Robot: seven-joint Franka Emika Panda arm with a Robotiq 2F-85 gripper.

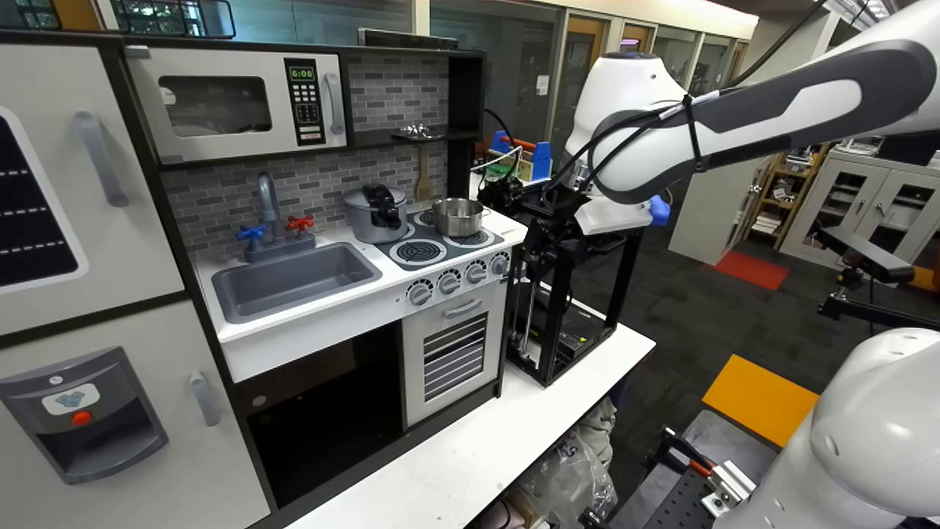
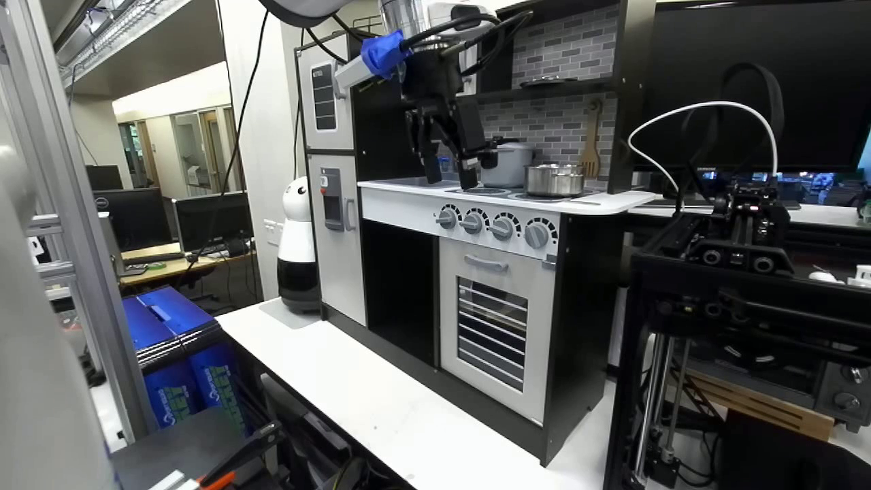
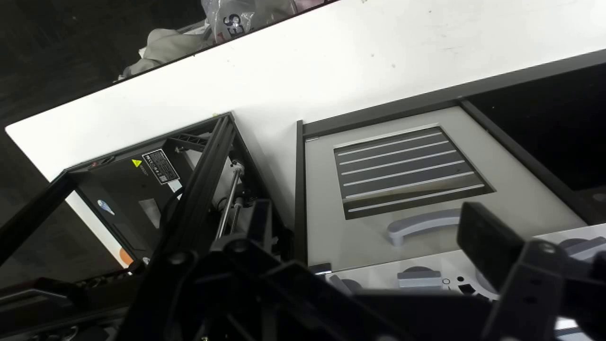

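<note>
In exterior view 2 my black gripper [image 2: 448, 173] points down in front of the toy stove's counter, its two fingers apart. The wrist view shows my gripper open as well, with nothing held between its fingers. Beyond the fingers lies the closed oven door [image 3: 375, 238], with a grey handle [image 3: 426, 224] that shows in the gap. A steel pot [image 1: 458, 217] and a grey lidded pot [image 1: 376, 214] stand on the stovetop. Below the counter's front edge runs a row of grey knobs [image 2: 502, 228].
A black-framed 3D printer [image 1: 551, 308] stands right beside the kitchen's stove end. The sink [image 1: 295, 281] looks empty. A microwave [image 1: 238, 101] hangs above it. The white tabletop [image 2: 367, 392] in front of the kitchen is clear.
</note>
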